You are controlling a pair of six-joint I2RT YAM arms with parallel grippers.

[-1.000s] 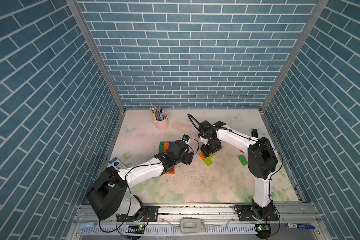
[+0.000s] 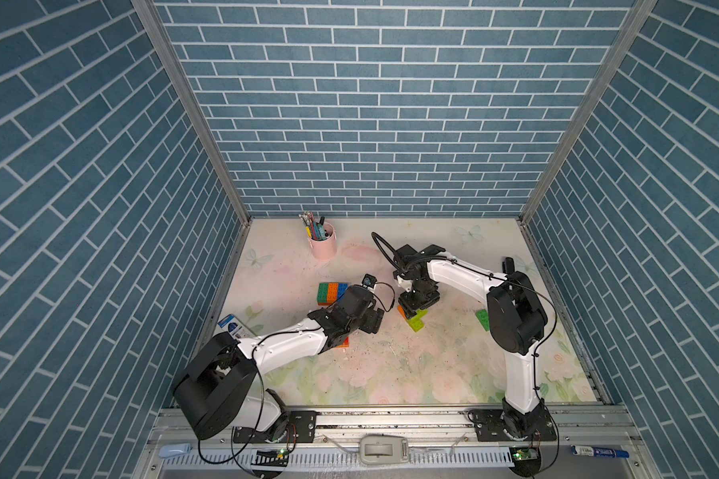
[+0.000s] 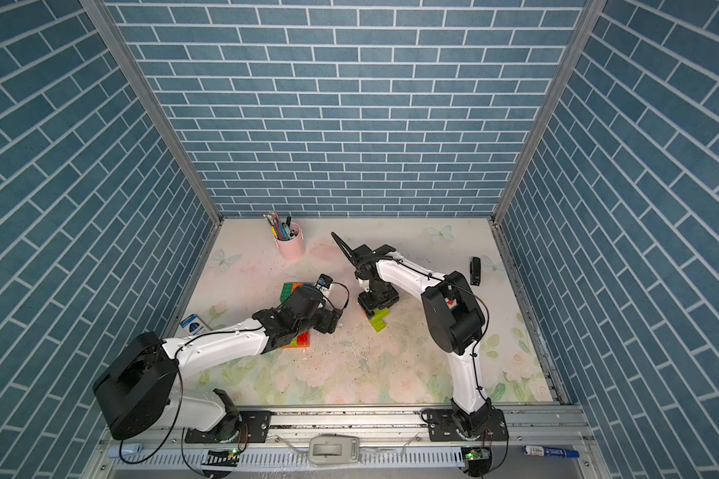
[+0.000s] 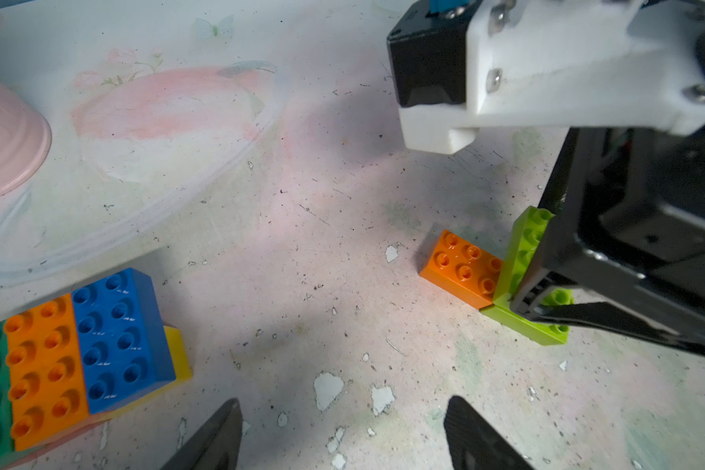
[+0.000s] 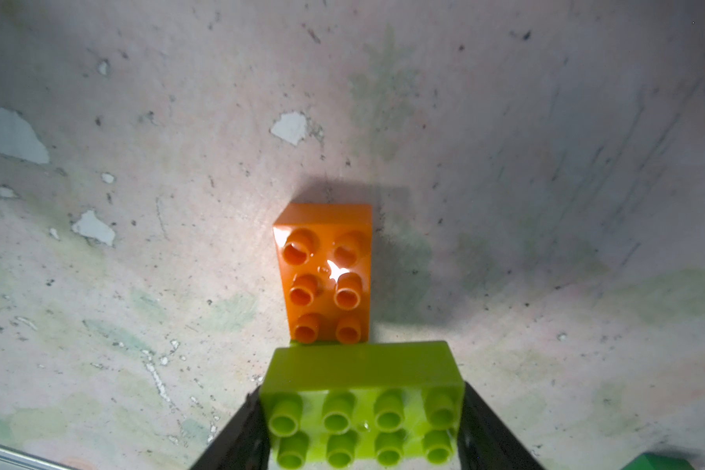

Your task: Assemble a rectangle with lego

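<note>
A lime brick (image 5: 360, 366) lies crosswise at the near end of an orange brick (image 5: 325, 270), seen in the right wrist view. My right gripper has a finger at each end of it; whether they press on it cannot be told. Under that brick, in the left wrist view, another lime brick (image 4: 536, 327) shows beside the orange one. My left gripper is open above bare table, nothing between its fingers. Left of it stands a block of green, orange and blue bricks (image 4: 105, 340) with yellow below.
A green brick (image 2: 482, 319) lies near the right arm's elbow. The pink pen cup (image 2: 322, 243) stands at the back left, and a black object (image 3: 475, 270) at the right. Bare table separates the left block from the lime and orange bricks.
My right gripper has shifted slightly left and toward the front over the lime bricks, and its arm now covers more of the green brick. The left arm has barely moved.
</note>
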